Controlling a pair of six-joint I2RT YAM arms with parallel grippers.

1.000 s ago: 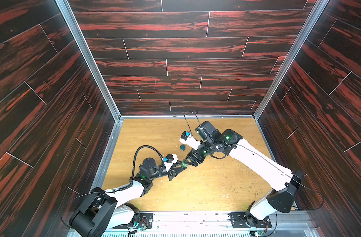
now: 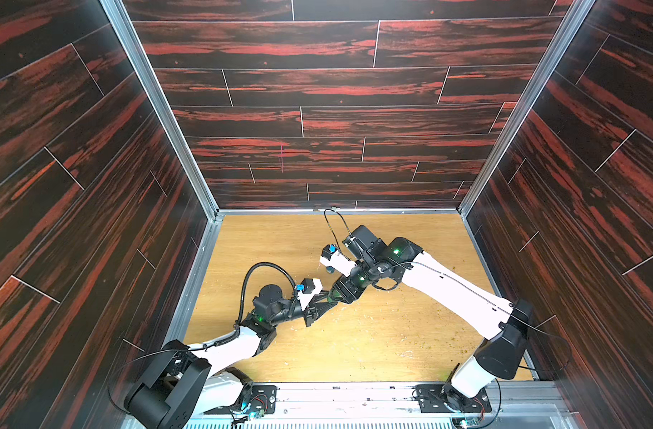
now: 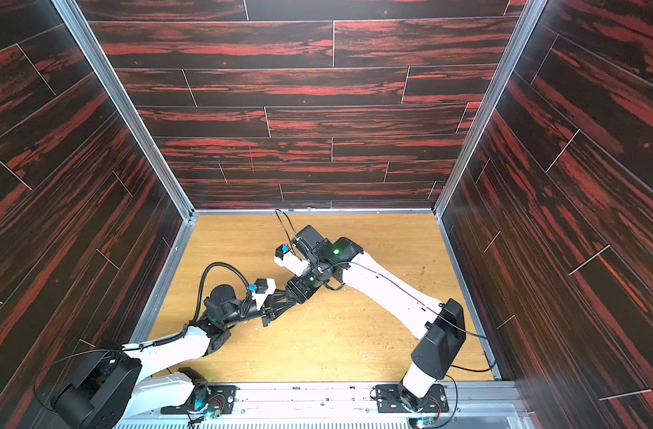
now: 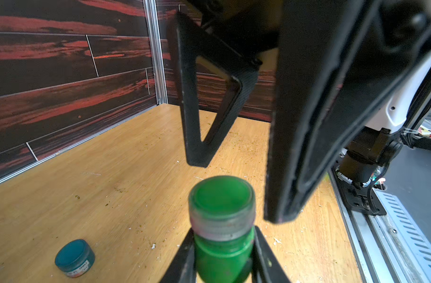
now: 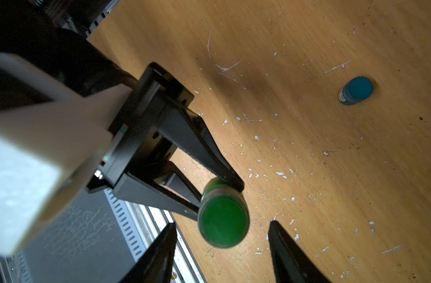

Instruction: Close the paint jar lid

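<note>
A small green paint jar (image 4: 224, 257) stands up from my left gripper, which is shut on its lower part. Its top is a green disc (image 5: 223, 221) with a pale translucent band below it; whether the lid is fully seated cannot be told. My right gripper is open at the jar's top. In the right wrist view its two fingers (image 5: 159, 257) are on either side of the green top, with gaps to both. From overhead, the two grippers meet and mostly cover the jar.
A second jar, teal-lidded (image 5: 359, 88), stands on the wooden table (image 2: 269, 243) behind the grippers. Pale flecks are scattered over the tabletop. The right half of the table is clear apart from the arm above it.
My right gripper has moved left and slightly toward the front, closing in over the jar's top, and its arm now partly covers the teal jar. The left arm has stayed still.
</note>
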